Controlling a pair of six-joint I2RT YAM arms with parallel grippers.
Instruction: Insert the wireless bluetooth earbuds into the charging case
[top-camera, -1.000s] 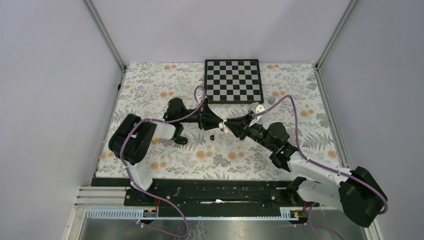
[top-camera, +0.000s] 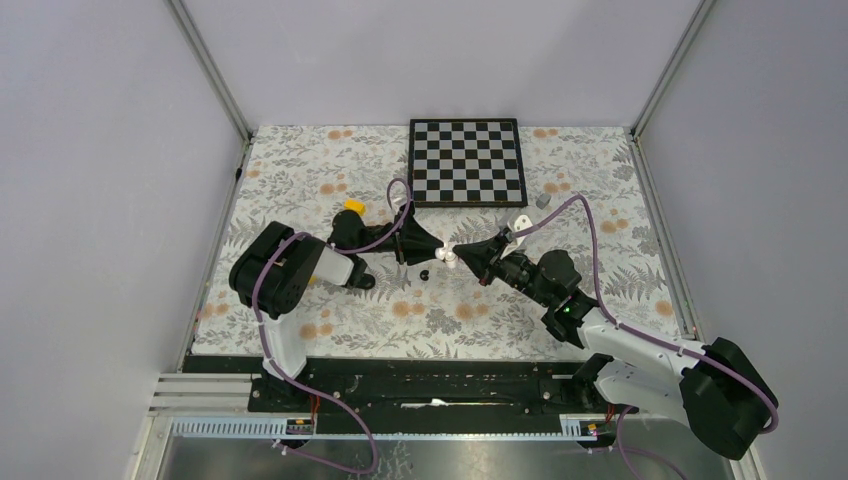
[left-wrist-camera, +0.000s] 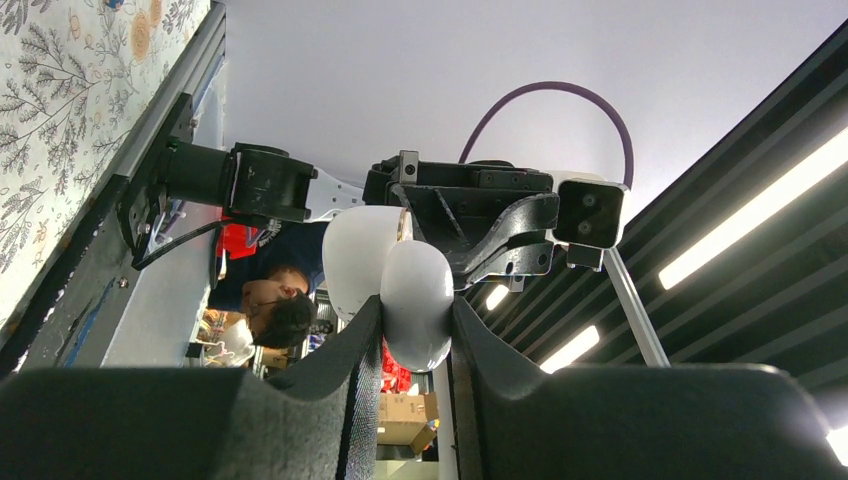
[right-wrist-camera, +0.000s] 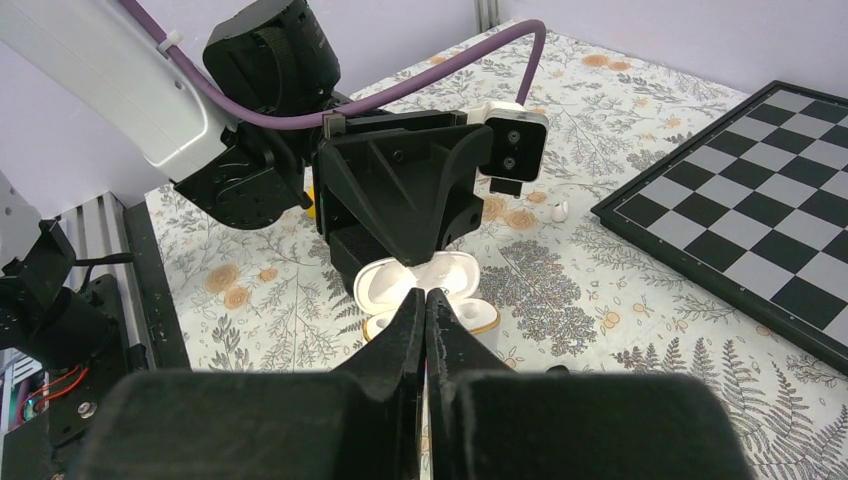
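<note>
The white charging case (top-camera: 446, 257) is held up between the two arms, its lid (right-wrist-camera: 445, 272) raised. My left gripper is shut on the case lid (left-wrist-camera: 417, 300). In the right wrist view, the body's top (right-wrist-camera: 476, 316) faces the right gripper, showing rounded sockets. My right gripper is shut, nothing visible between its fingers; its tips overlap the front of the case there, and whether they touch it I cannot tell. A small white piece, apparently an earbud (right-wrist-camera: 560, 211), lies on the cloth beyond the left gripper.
A checkerboard (top-camera: 467, 163) lies at the back middle. A yellow item (top-camera: 354, 206) sits behind the left arm, a small black item (top-camera: 424, 274) in front of the case, and a grey block (top-camera: 543, 200) right of the board. The front middle of the cloth is clear.
Both arms have shifted slightly toward the front of the table, the right gripper's tips also a little to the right. The yellow item has come into view behind the left arm.
</note>
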